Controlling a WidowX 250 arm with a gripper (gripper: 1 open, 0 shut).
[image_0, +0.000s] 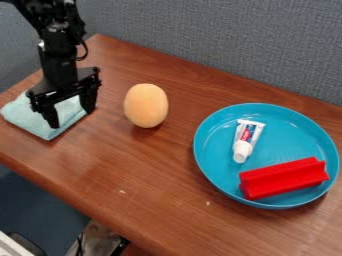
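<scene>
My black gripper (64, 100) hangs open over a folded pale blue cloth (32, 119) at the left of the table, its fingertips low at the cloth. A peach-coloured ball (146, 105) stands to the right of it. Further right, a blue plate (299, 134) holds a white toothpaste tube (246, 140) and a red block-like object (282, 178).
The wooden table (134, 190) has bare room at the front and behind the ball. A grey padded wall (227, 40) runs along the back. The table's left edge drops to a dark floor.
</scene>
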